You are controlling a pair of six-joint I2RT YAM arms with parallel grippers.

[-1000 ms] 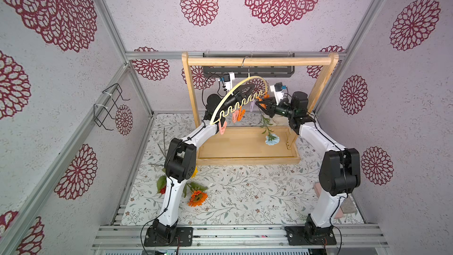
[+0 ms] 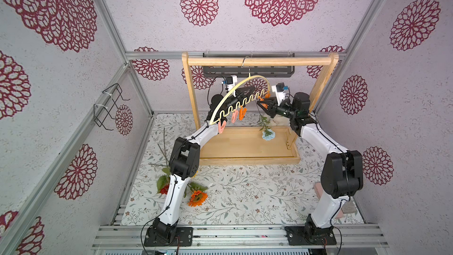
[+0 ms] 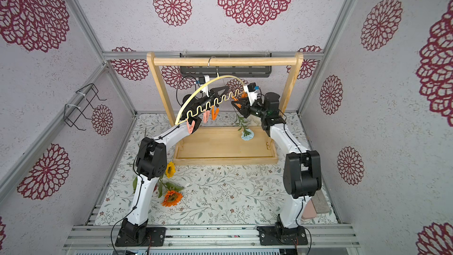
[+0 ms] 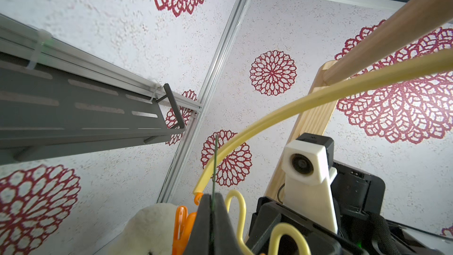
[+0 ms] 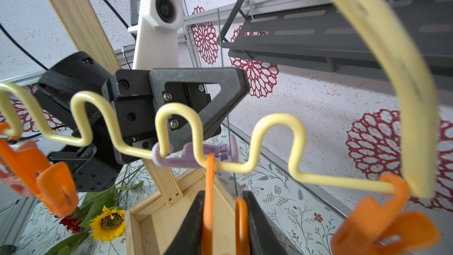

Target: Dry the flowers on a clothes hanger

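A yellow hanger (image 2: pixel 231 93) hangs from a wooden rack, with pink and orange clips (image 2: pixel 242 113) and a lilac clip (image 5: pixel 186 156) on its wavy bar. My left gripper is shut beside the bar, a thin green stem (image 4: pixel 215 155) showing at its fingertips. My right gripper is shut on an orange clip (image 5: pixel 209 212) on the bar. A pale blue flower (image 2: pixel 268 133) hangs upside down below, near the hanger's right end.
A wooden box (image 2: pixel 236 148) sits under the hanger. Sunflower, orange and red flowers (image 2: pixel 198 197) lie at the front left. A grey shelf (image 3: pixel 193 68) runs behind the rack.
Both arms have shifted slightly right, and the hanger and clips swung slightly. The blue flower has moved a little toward the back over the last second.
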